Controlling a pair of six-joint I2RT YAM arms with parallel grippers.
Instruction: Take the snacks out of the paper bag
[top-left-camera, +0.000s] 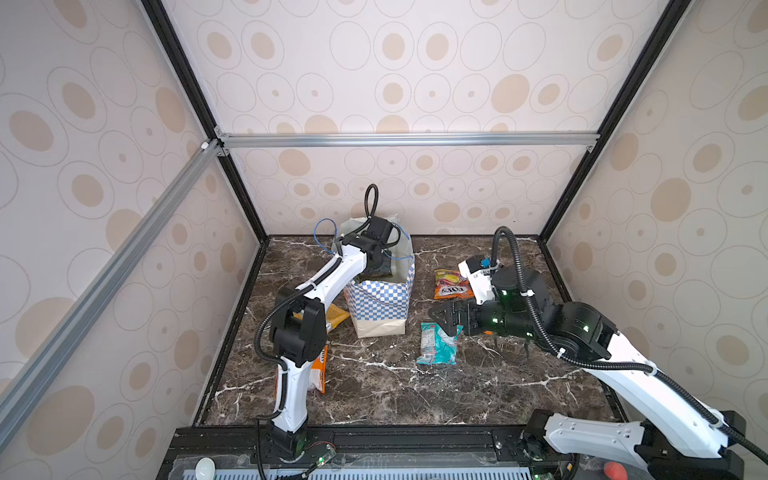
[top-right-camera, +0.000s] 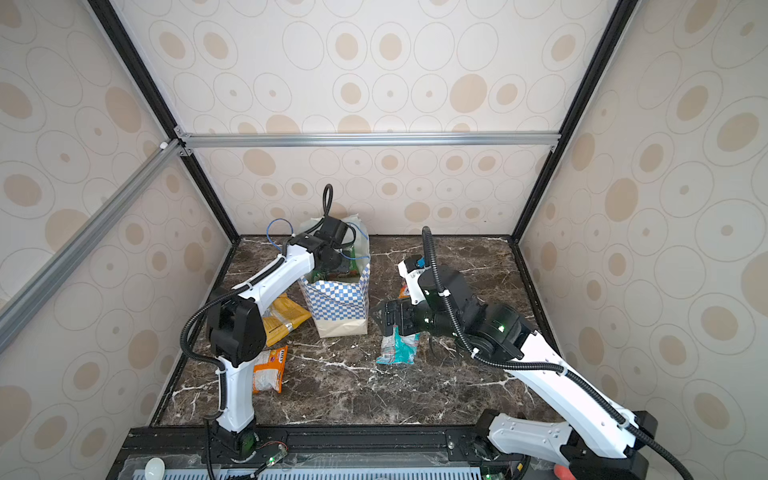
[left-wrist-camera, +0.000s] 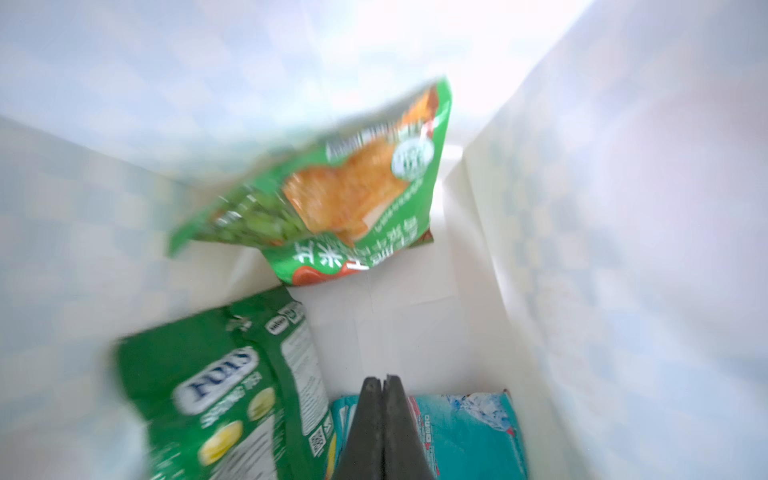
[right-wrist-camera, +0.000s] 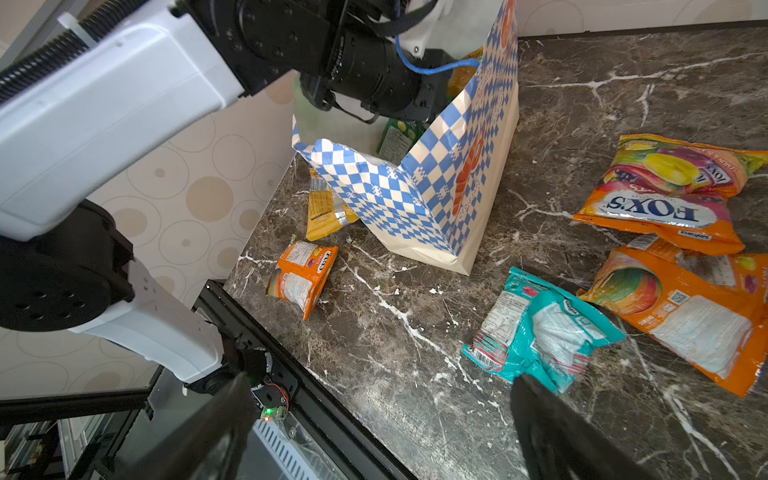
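Note:
The paper bag (top-left-camera: 378, 302), blue-and-white checked, stands open at the back middle of the table. My left gripper points down inside it, shut, with nothing showing between its fingertips. Within the bag, the left wrist view shows a green-and-orange snack packet (left-wrist-camera: 352, 192) leaning by a wall, a dark green Fox's packet (left-wrist-camera: 228, 392) at the lower left, and a teal packet (left-wrist-camera: 472, 436) partly hidden behind my fingers. My right gripper is open and empty over the table, right of the bag.
Outside the bag lie a teal packet (right-wrist-camera: 544, 328), two orange packets (right-wrist-camera: 672, 192) to its right, a yellow packet (top-right-camera: 281, 320) left of the bag and a small orange-white packet (top-right-camera: 270, 369) in front of that. Bare table lies at the front middle.

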